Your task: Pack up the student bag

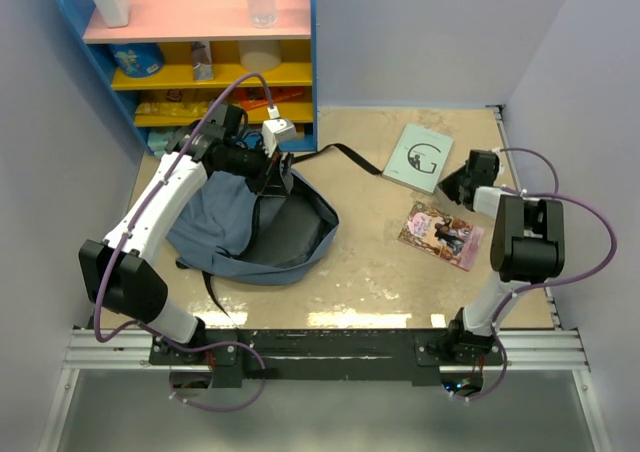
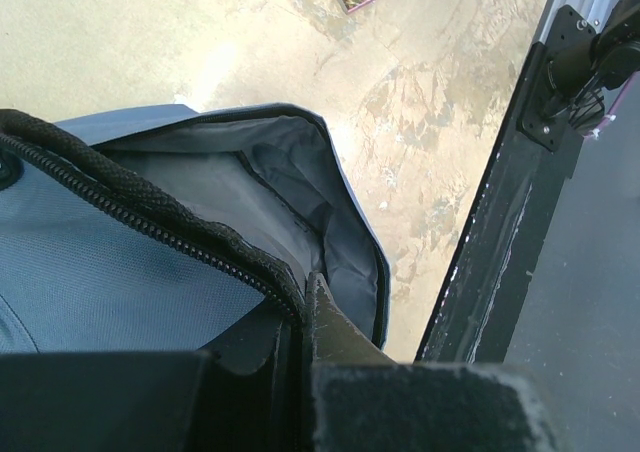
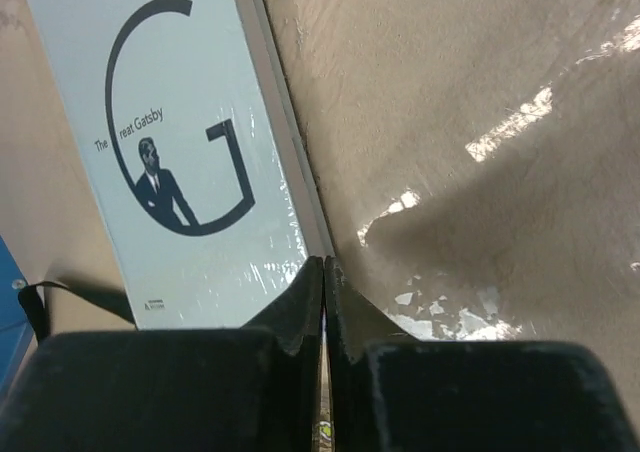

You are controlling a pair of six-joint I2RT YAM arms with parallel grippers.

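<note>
My left gripper (image 1: 272,177) is shut on the black zippered edge of the blue bag (image 1: 262,267), holding it up so the grey interior shows; the zipper (image 2: 150,207) runs into its fingers in the left wrist view. The pale Great Gatsby book (image 1: 410,157) lies at the back right. My right gripper (image 1: 450,184) is shut beside its right edge, nothing seen between the fingertips. A pink illustrated book (image 1: 440,236) lies just in front of it.
A shelf unit (image 1: 315,42) with bottles and packets stands at the back left. A black strap (image 1: 355,159) lies beside the Gatsby book. The front middle of the table is clear. Walls stand close at both sides.
</note>
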